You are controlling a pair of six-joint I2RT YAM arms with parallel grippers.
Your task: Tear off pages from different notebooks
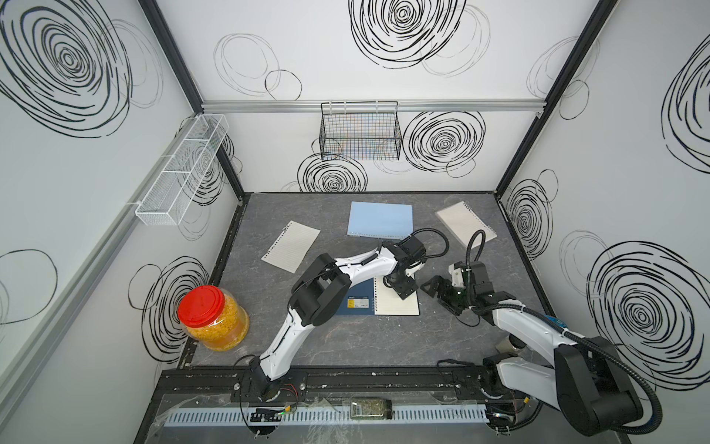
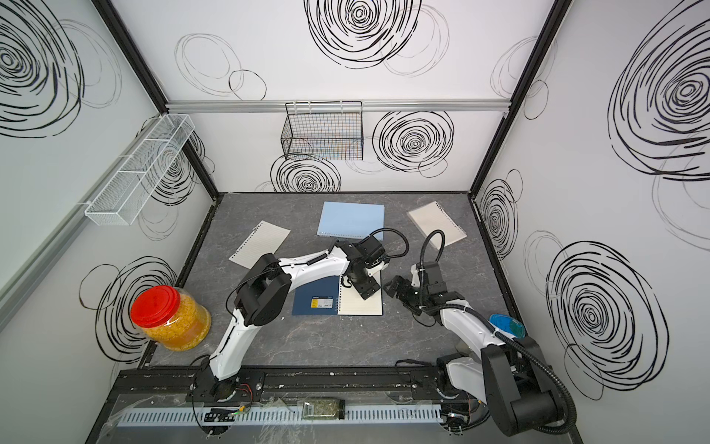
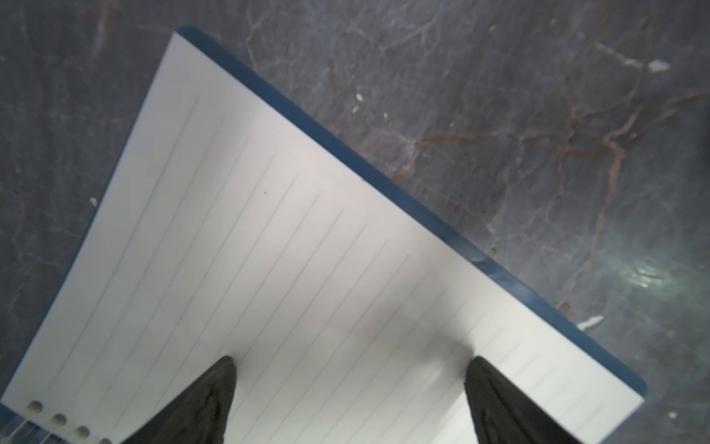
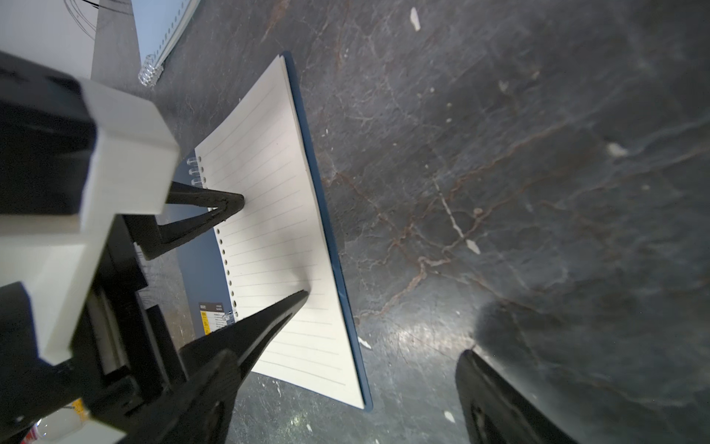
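Note:
An open notebook lies on the table, its dark blue cover folded out to the left and a ruled page facing up. Over that page hangs my left gripper, fingers apart; the right wrist view shows its two fingertips above or on the paper, contact unclear. Nothing shows clasped between them. To the right of the notebook my right gripper stands open above bare tabletop, with its fingers empty. The page still sits at the spiral binding along its left edge.
A light blue notebook lies behind. A loose-looking punched sheet is at the left, a pale spiral notebook at the back right. A red-lidded jar stands front left. The table's front middle is bare.

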